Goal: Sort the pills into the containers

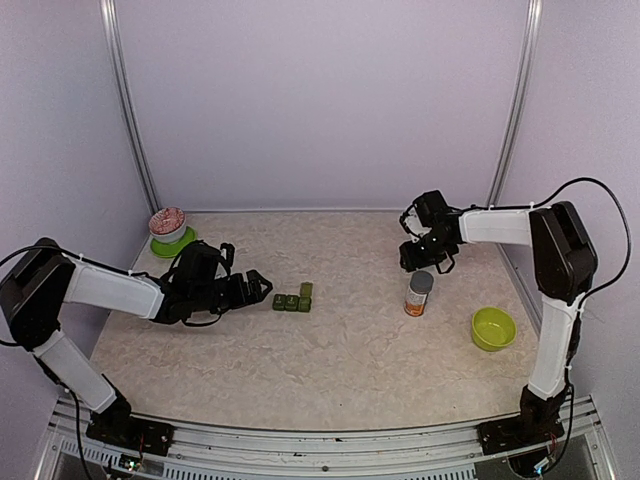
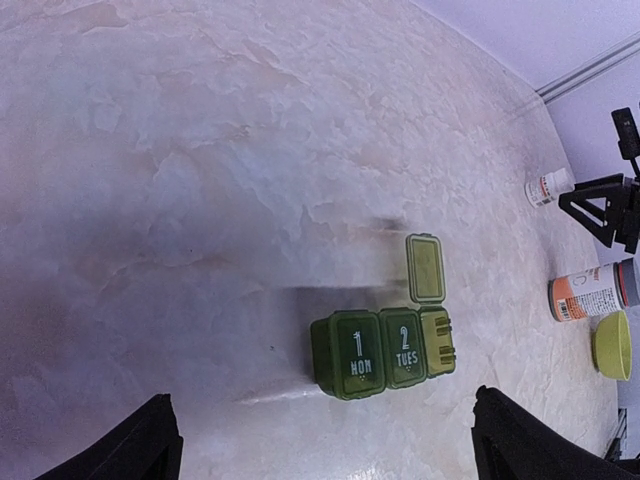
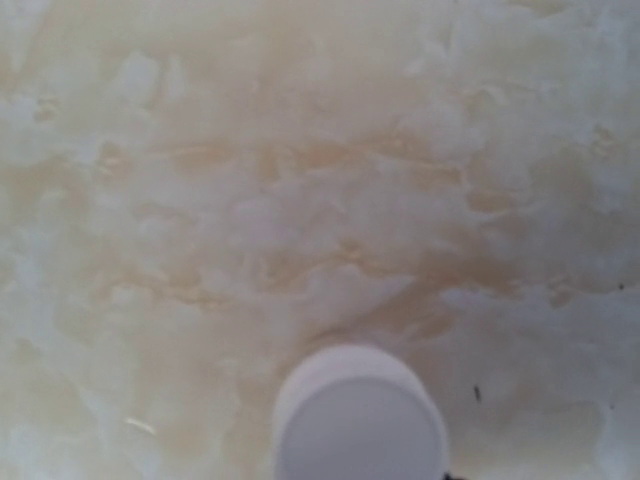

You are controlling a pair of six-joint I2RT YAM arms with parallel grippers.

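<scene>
The green pill organizer (image 1: 291,303) sits on the table just right of my left gripper (image 1: 248,272). In the left wrist view, its MON lid (image 2: 358,352) and TUES lid (image 2: 404,345) are closed, and the third compartment's lid (image 2: 426,268) is flipped open. My left gripper stands open, with nothing between its fingers. A small white bottle is at the tips of my right gripper; its white cap (image 3: 362,430) fills the bottom of the right wrist view. Whether the right fingers grip it cannot be told. Close by is a larger orange-and-white bottle (image 1: 416,297) with a grey cap.
A yellow-green bowl (image 1: 492,329) stands at the table's right. On the far left, a bowl with red-patterned contents (image 1: 168,222) rests on a green plate (image 1: 175,246). The table's middle and front are clear.
</scene>
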